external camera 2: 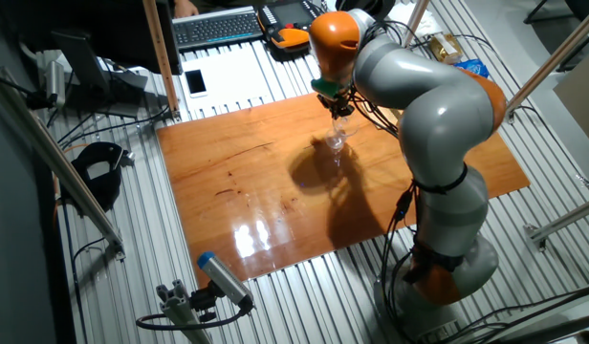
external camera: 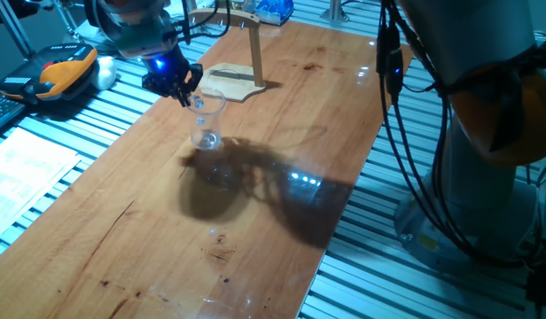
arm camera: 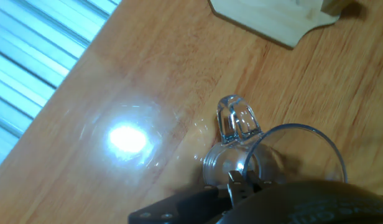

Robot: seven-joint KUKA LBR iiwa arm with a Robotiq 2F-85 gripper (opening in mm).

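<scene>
A clear cup or mug [external camera: 205, 124] with a handle hangs at my gripper [external camera: 186, 97], near the far left edge of the wooden table. In the wrist view the cup's handle [arm camera: 237, 119] points away from the fingers, and its round rim shows at the right. My gripper appears shut on the cup's rim or wall; its dark body hides part of the contact. In exterior view 2 the cup [external camera 2: 336, 141] sits just below the gripper. How far its base is above the table is hard to tell.
A wooden rack with a pale base [external camera: 229, 85] stands close behind the cup. Papers [external camera: 29, 177] and an orange-black device [external camera: 51, 75] lie beyond the left edge. The table's near part [external camera: 158, 248] is clear.
</scene>
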